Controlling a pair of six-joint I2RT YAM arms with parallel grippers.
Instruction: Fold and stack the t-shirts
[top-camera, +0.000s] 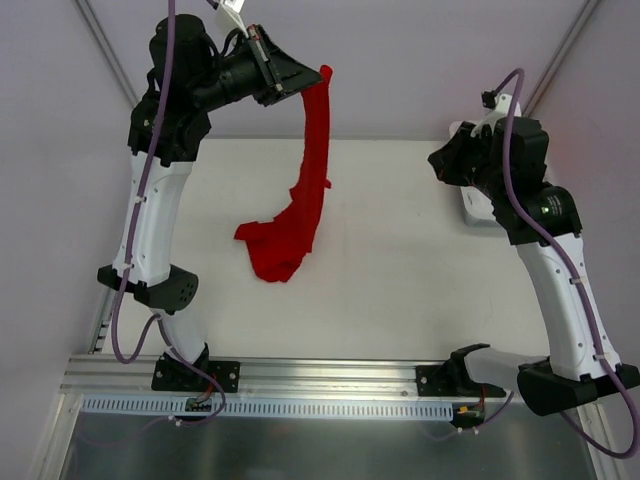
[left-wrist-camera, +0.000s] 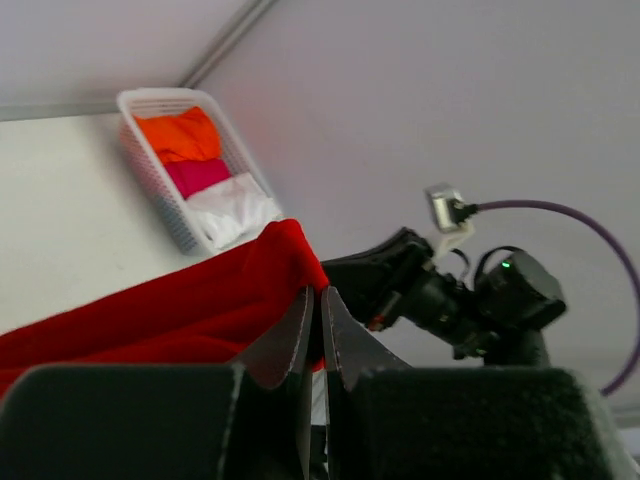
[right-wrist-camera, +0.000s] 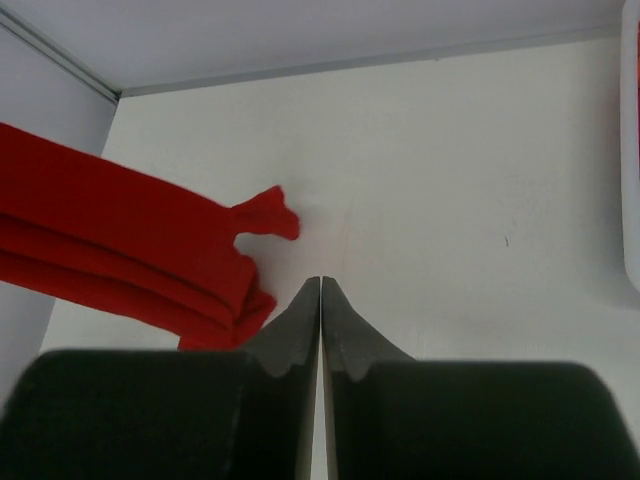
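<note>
A red t shirt (top-camera: 312, 150) hangs from my left gripper (top-camera: 322, 78) over the back part of the table. In the left wrist view, a corner of the shirt (left-wrist-camera: 270, 265) is pinched at the tips of my left gripper. The lower end of the shirt (right-wrist-camera: 200, 290) shows in the right wrist view, above or on the tabletop; I cannot tell how much of it touches. To the right, my right gripper (top-camera: 437, 168) is shut above the table, and nothing shows between its fingertips.
A white basket (left-wrist-camera: 165, 190) at the table's back right corner holds an orange cloth (left-wrist-camera: 185, 136), a magenta cloth (left-wrist-camera: 198, 175) and a white cloth (left-wrist-camera: 235, 210). In the top view my right arm covers most of it. The white tabletop (top-camera: 390, 290) is otherwise bare.
</note>
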